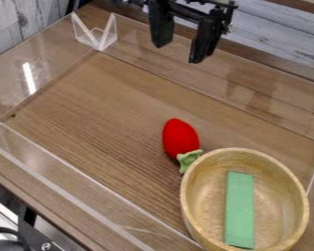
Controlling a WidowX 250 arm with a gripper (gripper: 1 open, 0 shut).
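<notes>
My black gripper (180,41) hangs at the top centre over the bare table, its two fingers apart with nothing between them. Below it, near the centre, a red vegetable-like object with a green top (180,137) lies on the wood. At the lower right a cream bowl (203,208) holds a flat green block (238,208).
The wooden table (94,118) is clear across its left. A clear plastic stand (95,32) is at the upper left near the edge. Raised edges run along the back and left.
</notes>
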